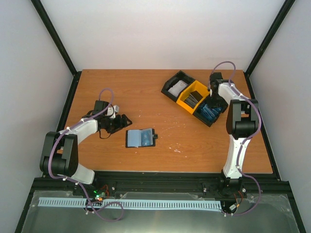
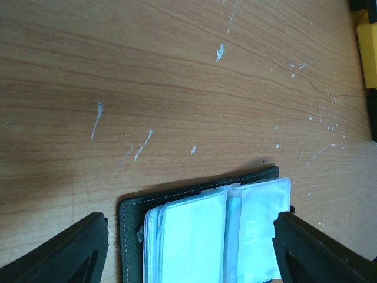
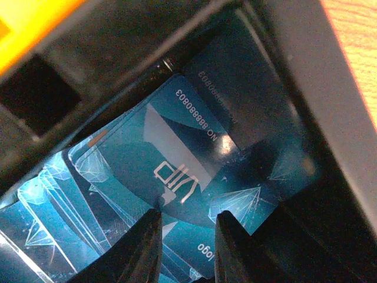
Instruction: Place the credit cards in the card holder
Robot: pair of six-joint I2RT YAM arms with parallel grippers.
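Note:
An open card holder (image 1: 140,138) with clear bluish sleeves lies on the table; the left wrist view shows its sleeves (image 2: 191,236) up close. Just above and left of it is my left gripper (image 1: 125,121), open, nothing between its fingers. Blue credit cards (image 3: 159,153) are piled in the black right-hand compartment (image 3: 321,100) of the bin at the back right. My right gripper is over these cards, its fingertips part open low against the pile; whether a card is between them is not clear.
The bin also has a yellow middle compartment (image 1: 186,106) with dark items and a black left compartment (image 1: 170,93) with white items. The middle and front of the wooden table (image 1: 189,150) are clear apart from the holder.

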